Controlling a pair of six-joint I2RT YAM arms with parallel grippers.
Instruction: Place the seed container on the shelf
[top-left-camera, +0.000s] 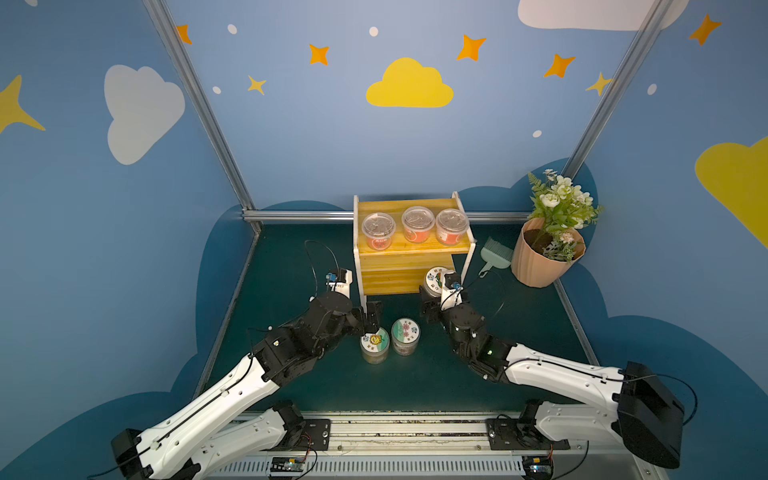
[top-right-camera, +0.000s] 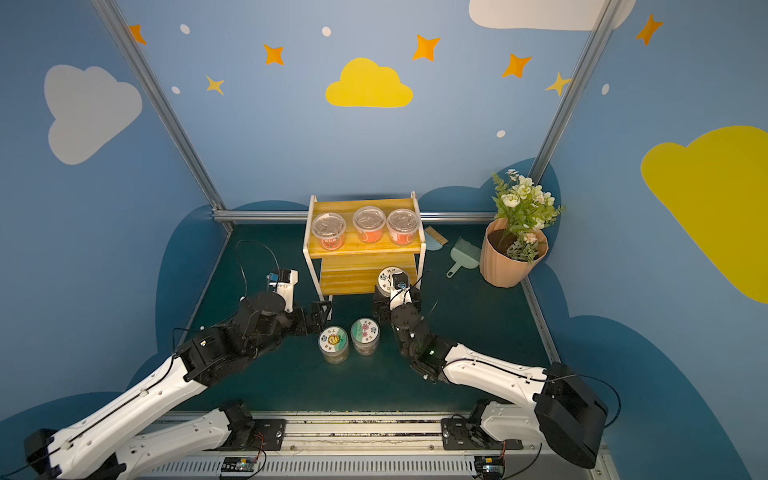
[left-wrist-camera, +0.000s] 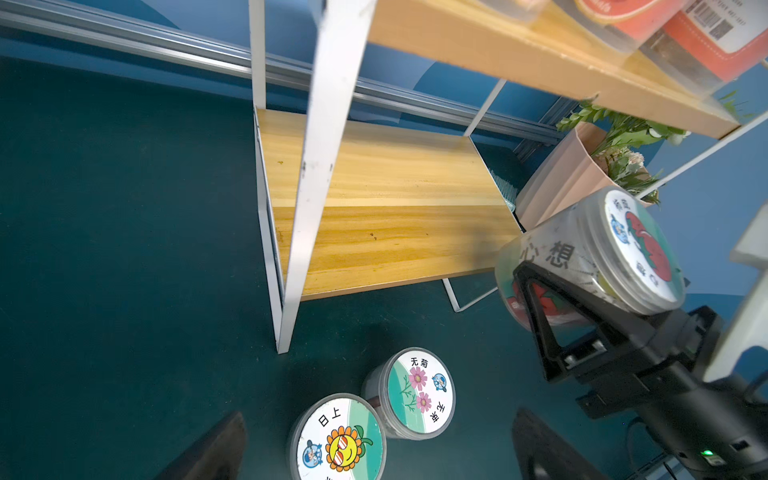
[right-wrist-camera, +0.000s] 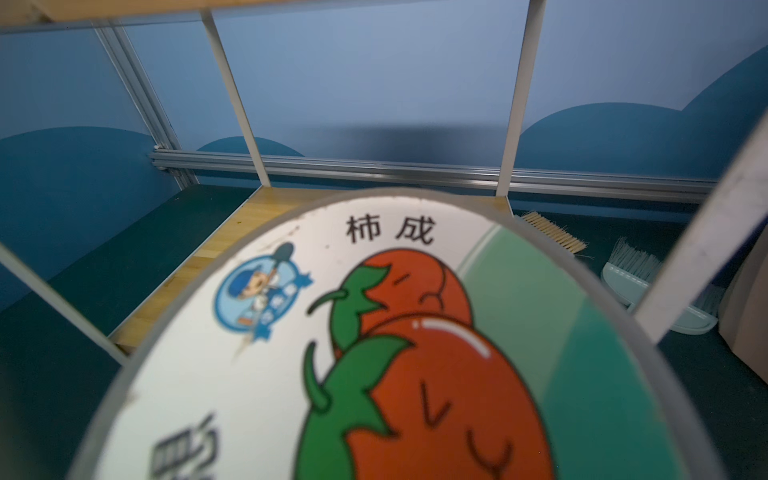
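Observation:
A seed container with a tomato-like persimmon lid is raised in my right gripper (top-left-camera: 429, 302) at the front of the lower shelf; it fills the right wrist view, and dark fingers lie around its body. Whether they grip it tightly is hard to see. My left gripper (top-left-camera: 369, 317) is by the shelf's front left post, above two more containers on the mat, a sunflower one (top-left-camera: 374, 345) and a flower one (top-left-camera: 405, 336); I cannot tell whether the gripper is open or shut.
Three pink-labelled tubs (top-left-camera: 417, 224) stand on the upper shelf. A potted plant (top-left-camera: 536, 264) and a dustpan (top-left-camera: 496, 254) are to the shelf's right. The lower shelf is bare; the mat's left is clear.

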